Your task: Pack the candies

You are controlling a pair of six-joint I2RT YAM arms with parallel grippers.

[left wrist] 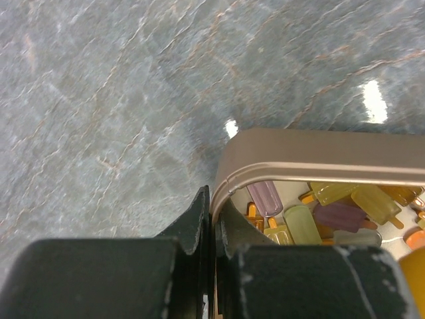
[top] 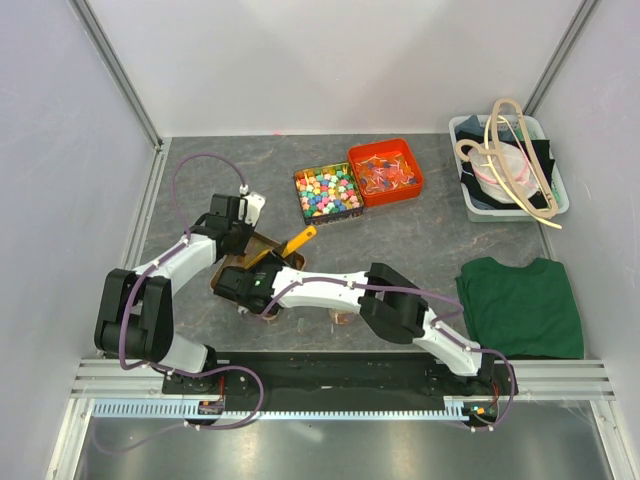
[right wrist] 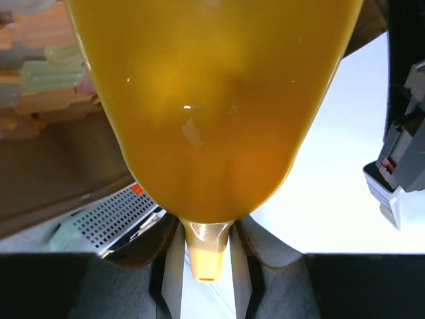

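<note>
A brown bin (top: 221,266) stands at the left of the table, partly hidden under both arms. Inside it lie popsicle-shaped candies (left wrist: 303,224) in green, purple and orange. My left gripper is shut on the bin's rim (left wrist: 232,174). Over the bin, my right gripper is shut on the narrow neck of a yellow scoop (right wrist: 206,126). The scoop's broad part fills much of the right wrist view, and whether it bears candies cannot be told. From above, the yellow scoop (top: 300,240) points up and to the right past the bin's edge.
Behind stand a dark box (top: 348,211) of colourful candies and a red basket (top: 414,190) of small wrapped ones. A clear container (top: 342,316) sits partly under the right arm. Green cloth (top: 520,308) and a white laundry basket (top: 492,214) are at the right.
</note>
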